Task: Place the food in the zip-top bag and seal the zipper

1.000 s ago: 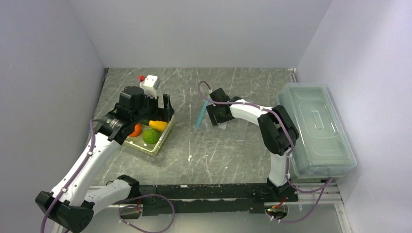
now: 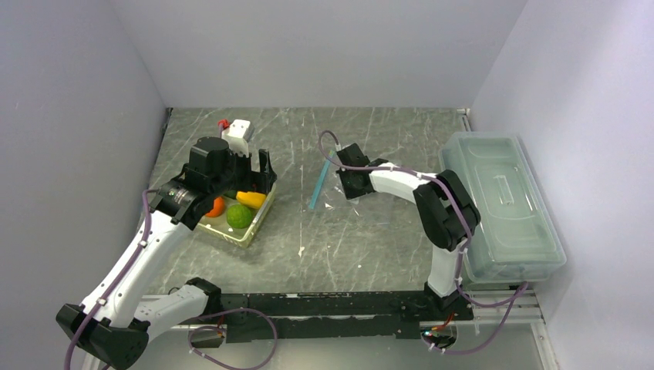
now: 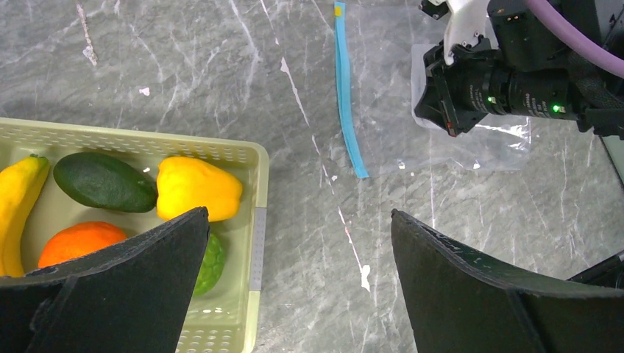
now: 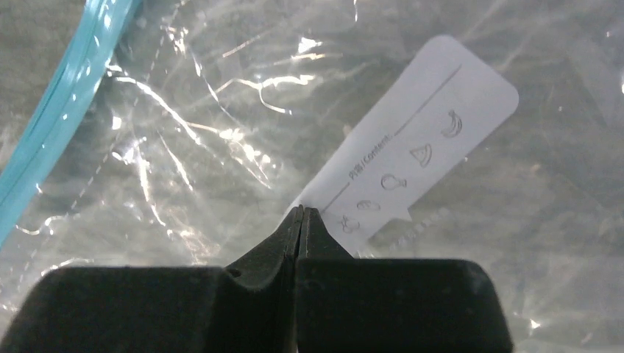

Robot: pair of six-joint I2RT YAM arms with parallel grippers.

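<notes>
The clear zip top bag [image 3: 390,129] lies flat on the table, its blue zipper strip [image 3: 347,95] facing the food basket. My right gripper is shut over the bag at the edge of its white label [image 4: 419,118]; whether any film is pinched between the fingertips cannot be told. Above the basket's right side, my left gripper hangs open and empty. In the basket [image 3: 140,140] lie a yellow pepper [image 3: 197,187], a dark green avocado-like piece [image 3: 103,182], an orange piece [image 3: 82,241], a long yellow piece [image 3: 18,206] and a green round one [image 3: 211,263], partly hidden by a finger.
A lidded, clear greenish box [image 2: 505,200] stands along the right wall, beside the right arm. Bare grey table [image 2: 324,254] stretches between basket and bag and in front of both. Purple cables [image 2: 455,208] run along the arms.
The right gripper has shifted slightly to the right, and its fingers look closer together than a second ago. The zipper strip's near end has moved a little. The left arm stays put.
</notes>
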